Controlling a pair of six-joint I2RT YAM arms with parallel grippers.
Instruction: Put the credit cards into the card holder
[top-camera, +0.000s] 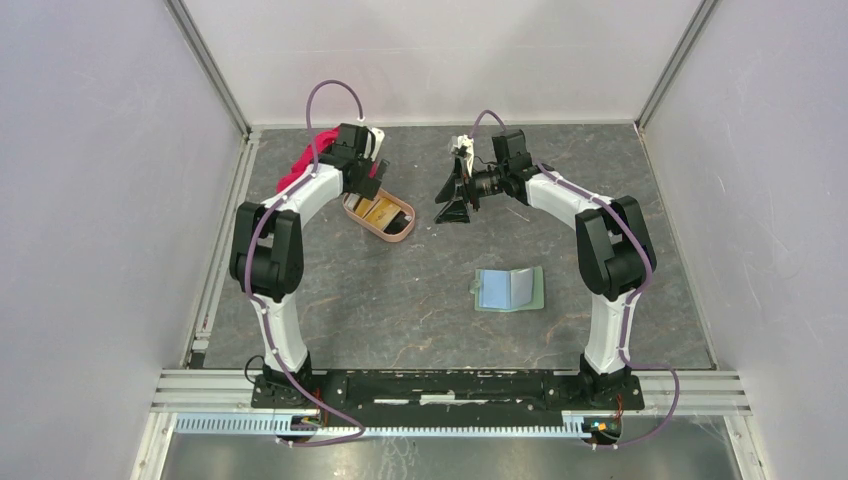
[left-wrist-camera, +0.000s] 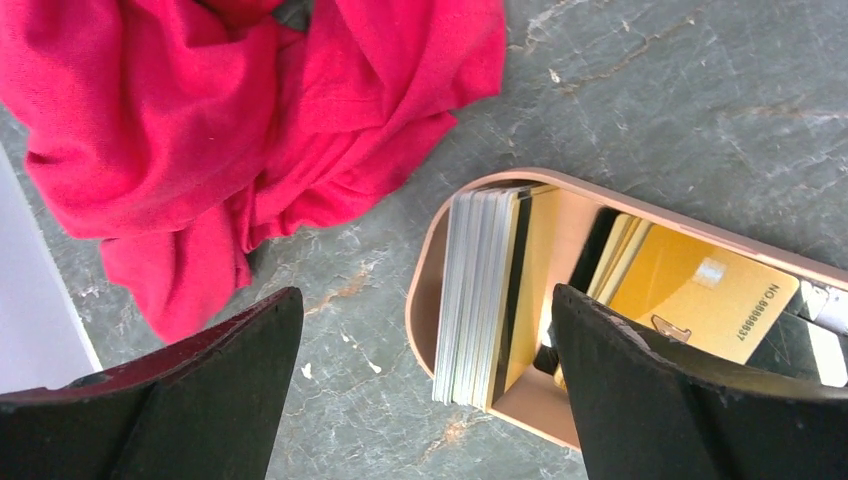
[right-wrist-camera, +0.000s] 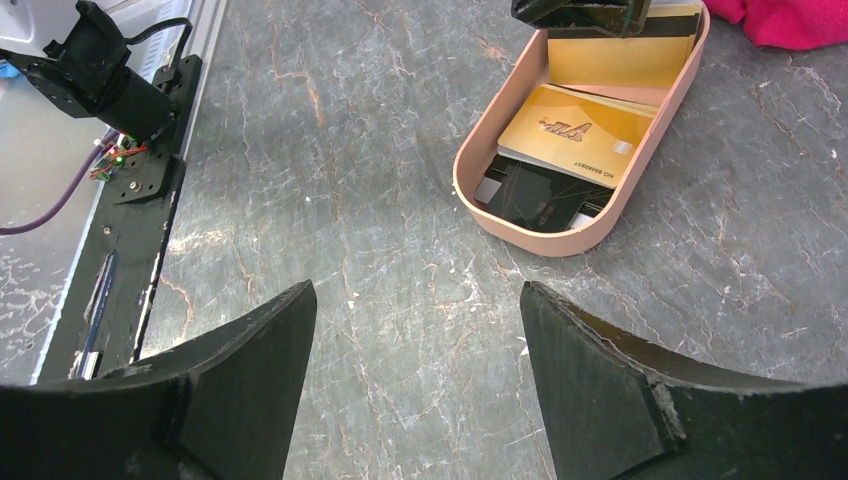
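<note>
A pink oval tray (top-camera: 393, 236) holds stacks of cards: a pale-edged stack (left-wrist-camera: 470, 295) at one end, gold cards (left-wrist-camera: 690, 295) in the middle, black cards (right-wrist-camera: 530, 195) at the other end. My left gripper is open over the pale-edged end, nothing between its fingers. My right gripper stands open and empty to the right of the tray, above bare table. A green-edged card holder (top-camera: 538, 290) with pale blue sleeves lies open at the front right.
A red cloth (left-wrist-camera: 150, 150) lies behind the tray's left end, beside the left wall. The middle and front left of the table (top-camera: 390, 300) are clear.
</note>
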